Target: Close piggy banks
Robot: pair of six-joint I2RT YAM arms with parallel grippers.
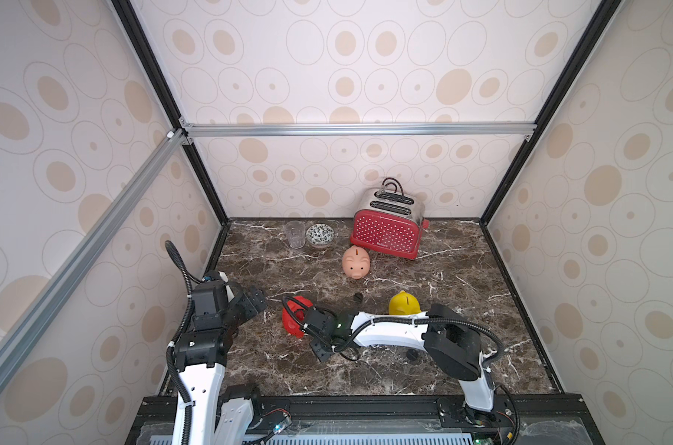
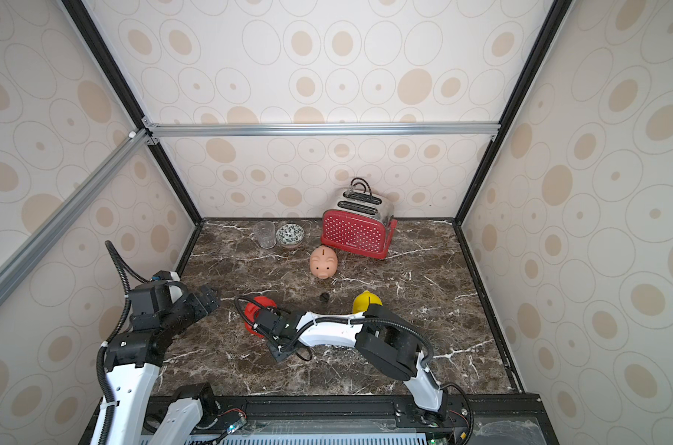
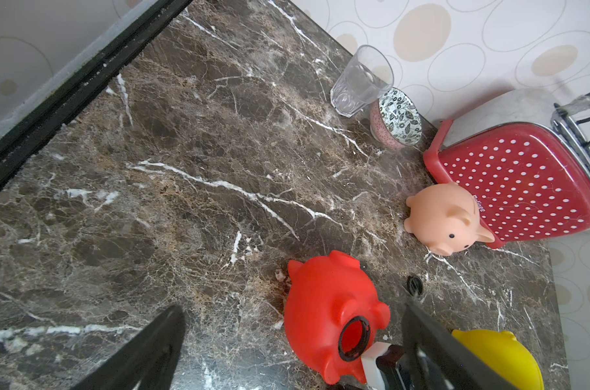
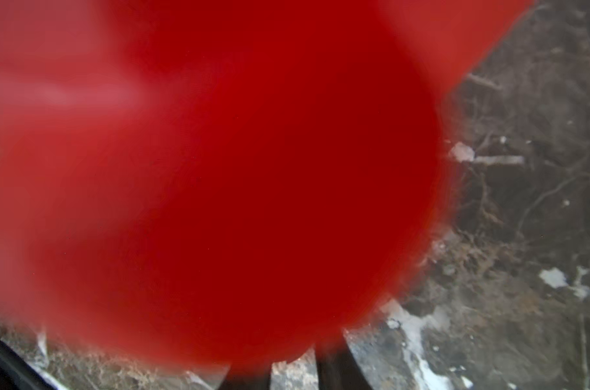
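The red piggy bank (image 3: 327,305) lies on the marble table, its round dark-rimmed opening (image 3: 355,338) facing the right arm. My right gripper is right up against this bank. A narrow gap shows between its fingers low in the right wrist view, but the red body hides their tips. My left gripper is open and empty, held above the table left of the red bank. A pink piggy bank (image 1: 355,262) stands before the toaster; a yellow one (image 1: 403,302) is partly behind the right arm. One black stopper (image 3: 415,284) lies between the banks.
At the back stand a red-and-steel toaster (image 1: 387,226), a clear glass (image 1: 295,235) and a patterned bowl (image 1: 320,235). Another small dark piece (image 1: 412,356) lies below the right forearm. Bare table (image 1: 455,274) shows on the right.
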